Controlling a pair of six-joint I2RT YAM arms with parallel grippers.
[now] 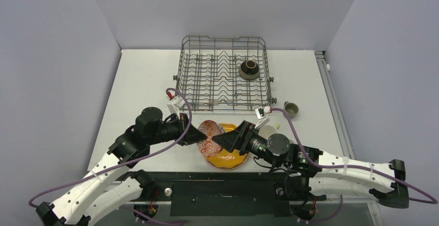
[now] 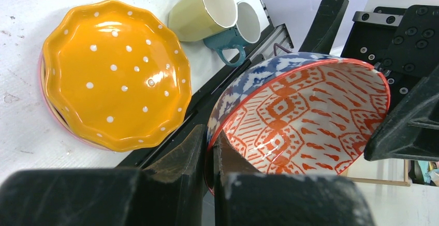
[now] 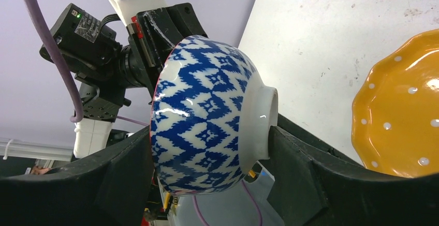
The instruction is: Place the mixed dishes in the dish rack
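A bowl (image 2: pixel 310 117), red-and-white patterned inside and blue-and-white outside, is held tipped on its side above the yellow dish, my left gripper shut on its rim. From the other side my right gripper reaches around the bowl (image 3: pixel 202 112), fingers parted, one by the rim and the other by the white foot. Whether both of those fingers touch it I cannot tell. The dish rack (image 1: pixel 199 89) stands at the back, with dark stacked dishes (image 1: pixel 249 70) at its right.
A yellow dotted scalloped dish (image 2: pixel 119 76) lies on a pinkish plate at the front. Beside it are a pale yellow cup (image 2: pixel 199 14) and a teal cup (image 2: pixel 243 29). A grey-green cup (image 1: pixel 291 109) stands right of the rack. The left counter is clear.
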